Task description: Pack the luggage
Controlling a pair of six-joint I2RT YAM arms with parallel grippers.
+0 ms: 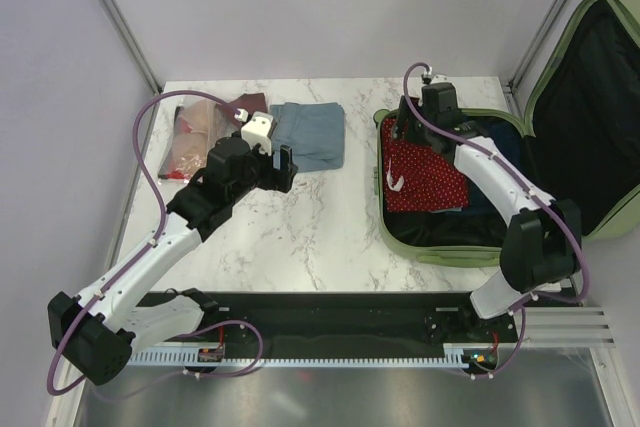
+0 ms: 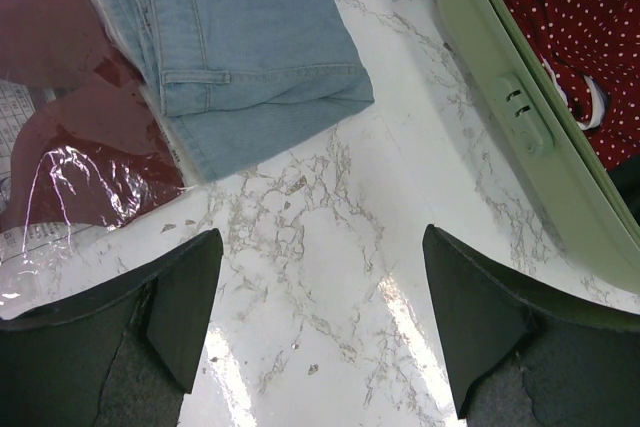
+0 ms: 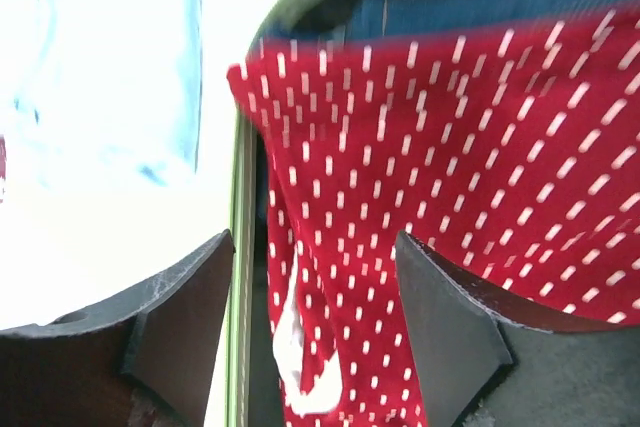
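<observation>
An open green suitcase (image 1: 440, 253) on the right holds a red dotted cloth (image 1: 425, 182) over darker navy fabric; a white strip lies on the cloth's left part. My right gripper (image 1: 410, 119) is open above the cloth's upper left, nothing between its fingers. In the right wrist view the cloth (image 3: 440, 167) is motion-blurred. My left gripper (image 1: 283, 167) is open over the bare table, empty. Folded blue denim (image 2: 260, 37) and a clear bag with maroon items (image 2: 90, 157) lie on the table's left.
The suitcase lid (image 1: 590, 107) stands open at the right. The marble table (image 1: 290, 237) is clear at the front middle. A maroon cloth (image 1: 250, 99) lies at the back left inside the bag.
</observation>
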